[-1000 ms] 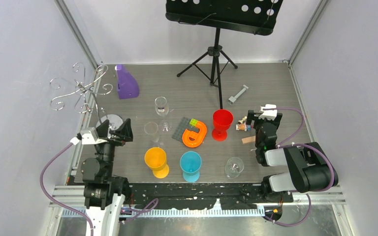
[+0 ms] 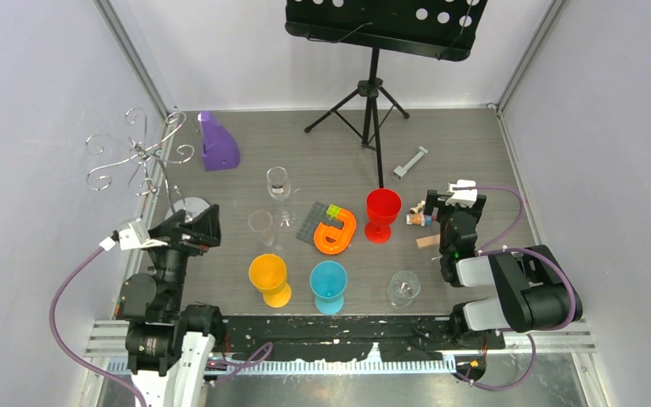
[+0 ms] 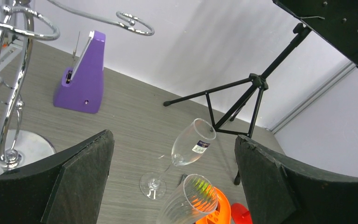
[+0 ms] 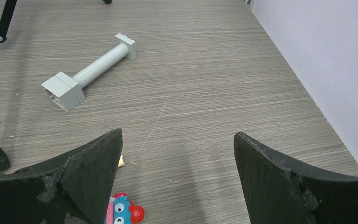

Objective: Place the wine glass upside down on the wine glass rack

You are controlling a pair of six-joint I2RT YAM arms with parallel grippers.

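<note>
Two clear stemmed glasses stand upright on the table: a wine glass with a label and, nearer, a plain one. In the left wrist view the labelled glass is beyond the plain glass, between the fingers. The curly silver wine glass rack rises at the far left, its arms empty. My left gripper is open and empty, left of both glasses and just in front of the rack. Over at the right, my right gripper is open with nothing between its fingers.
Yellow, blue and red goblets and a clear tumbler crowd the front and middle. A black music stand and a purple object are at the back. Bare table lies between these two.
My left gripper has shifted slightly to the left, staying open, and its arm has moved with it. The right arm, the glasses and the rack are where they were.
</note>
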